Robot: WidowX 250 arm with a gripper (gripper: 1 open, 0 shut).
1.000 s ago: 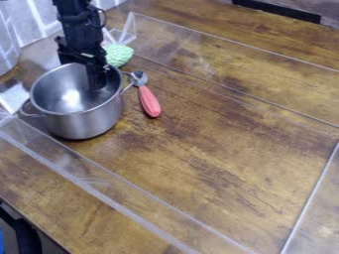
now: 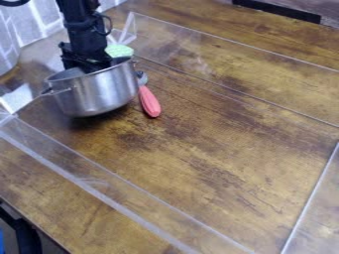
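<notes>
A steel pot (image 2: 95,97) with side handles sits at the left of the camera view, tilted and partly raised. The black gripper (image 2: 87,56) is at its back rim; its fingertips are hidden by the pot, so I cannot tell how they stand. A pink-handled utensil (image 2: 149,99) lies just right of the pot. A green cloth or pad (image 2: 118,50) lies behind it.
Clear plastic edging runs across the wooden table (image 2: 225,149). The middle and right of the table are free. A blue and black object (image 2: 16,236) is at the bottom left corner.
The pot has shifted up and to the right, toward the back, and changed its tilt, with the gripper at its rim.
</notes>
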